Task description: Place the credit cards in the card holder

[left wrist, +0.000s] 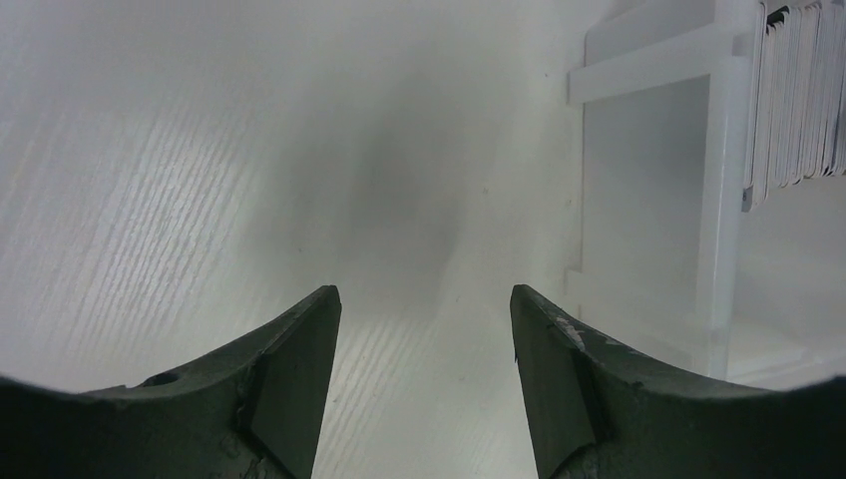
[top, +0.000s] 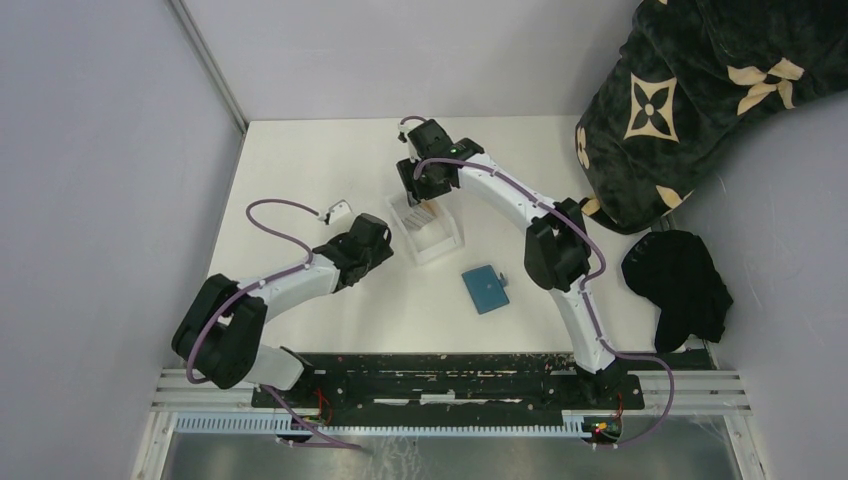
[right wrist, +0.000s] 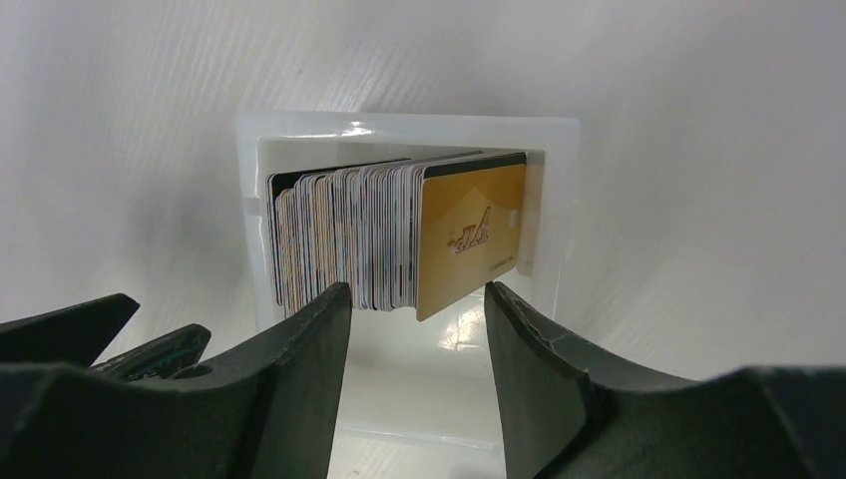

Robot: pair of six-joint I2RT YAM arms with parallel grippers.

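Several cards (right wrist: 344, 235) stand in a row at one end of a white open tray (right wrist: 409, 128), a golden card (right wrist: 469, 235) outermost. My right gripper is over them, its fingers apart on either side of the row's near edge; no card is seen gripped. My left gripper is open beside the tray, with only bare table between its fingers. In the left wrist view, card edges (left wrist: 793, 110) show at the upper right. A dark blue card holder (top: 486, 289) with a small tab lies on the table, right of the tray.
Clear table (top: 310, 160) extends behind my left arm and around the card holder. A dark patterned cushion (top: 650, 110) and a black cloth (top: 680, 285) are at the right edge.
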